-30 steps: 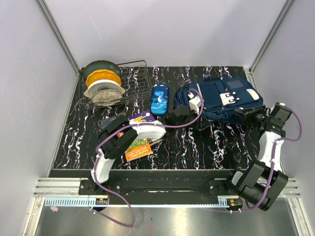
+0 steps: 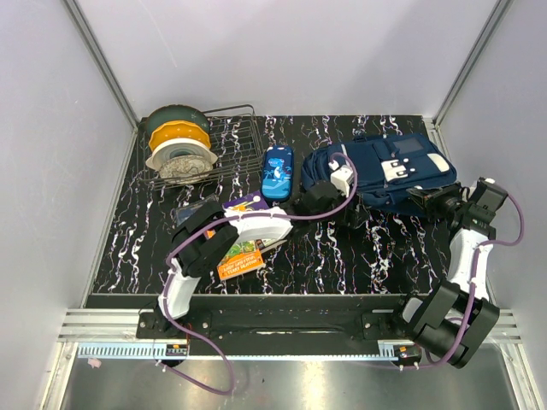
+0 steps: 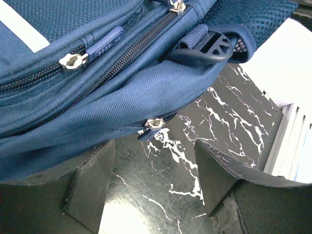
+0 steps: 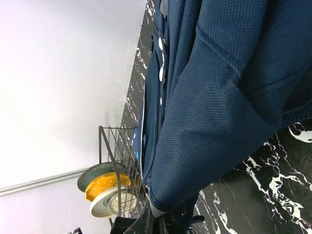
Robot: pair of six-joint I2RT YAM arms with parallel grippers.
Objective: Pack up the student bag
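Note:
The navy backpack (image 2: 376,166) lies on its side at the back right of the black marble table. My left gripper stands open at its lower edge; a zipper pull (image 3: 155,124) hangs just beyond the fingertips, with nothing between them. My right gripper (image 2: 423,196) is shut at the bag's right end; in the right wrist view the fabric (image 4: 214,122) reaches down to its fingertips, and whether any is pinched cannot be seen clearly. A blue pencil case (image 2: 277,173) and several books (image 2: 239,260) lie left of the bag, the books partly under my left arm.
A wire rack (image 2: 231,145) with plates and bowls stands at the back left. White walls close in the sides and back. The front centre of the table (image 2: 359,269) is clear.

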